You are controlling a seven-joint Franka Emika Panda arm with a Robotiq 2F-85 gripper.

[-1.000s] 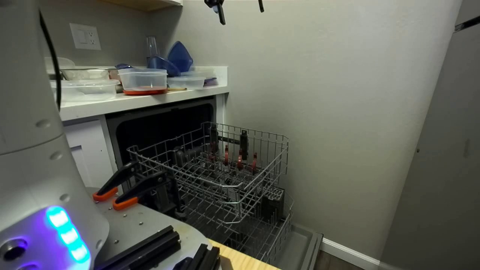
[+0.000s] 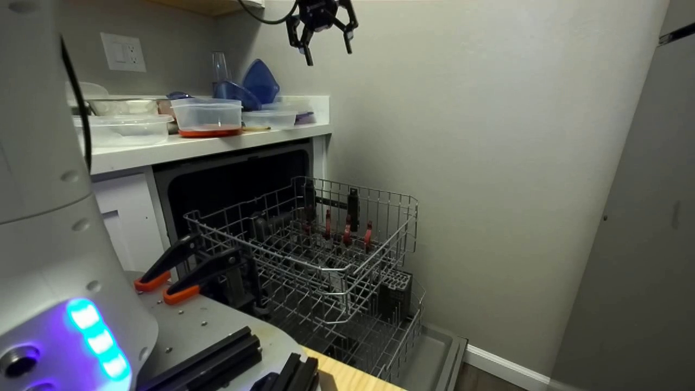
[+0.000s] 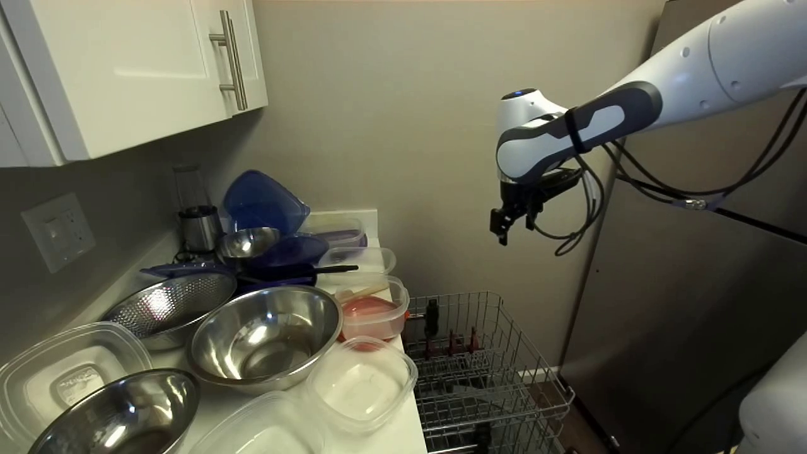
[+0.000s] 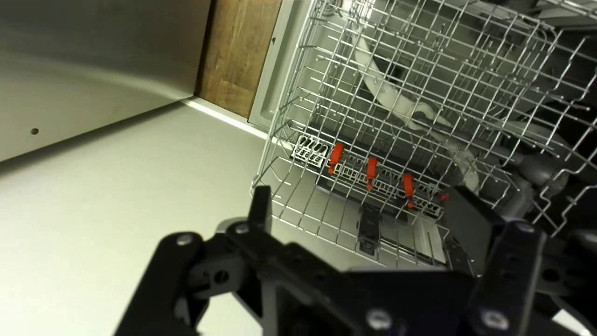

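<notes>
My black gripper [image 2: 329, 58] hangs high in the air above the dishwasher, its fingers spread wide. Nothing is between its fingers in the wrist view, where one fingertip [image 4: 260, 207] stands left and the other right. Below it the wire upper rack [image 2: 306, 260] is pulled out of the dishwasher; red tine clips [image 4: 371, 171] line one side, and no dishes show in it. On the counter [image 3: 405, 424] stand clear plastic containers [image 3: 361, 382], steel bowls [image 3: 265, 337], a perforated steel colander [image 3: 174, 302] and a blue lid [image 3: 265, 200].
A pan's dark handle [image 3: 336, 269] juts across the counter. The white wall cabinet [image 3: 151, 68] overhangs the left side, and a grey fridge [image 2: 638, 228] stands at the right. The air between gripper and rack is clear.
In exterior view 1 the gripper has come lower and further into view, shifting slightly left. The rack and counter items look unchanged.
</notes>
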